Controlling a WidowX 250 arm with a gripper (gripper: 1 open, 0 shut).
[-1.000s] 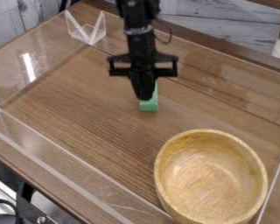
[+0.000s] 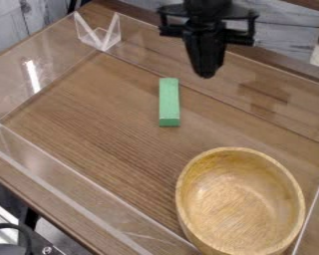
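The gripper (image 2: pixel 205 60) hangs at the top centre-right of the camera view, dark and blurred; whether it is open or shut is hard to tell. A green block (image 2: pixel 169 103) lies flat on the wooden surface, below and left of the gripper and apart from it.
A large yellow bowl (image 2: pixel 239 214) sits at the lower right. A clear plastic object (image 2: pixel 99 32) stands at the upper left. The wooden surface (image 2: pixel 83 129) is mostly free on the left and centre, with clear edging along the left.
The gripper has moved up and away from over the green block, toward the back and slightly right, uncovering the block, which lies where it was.
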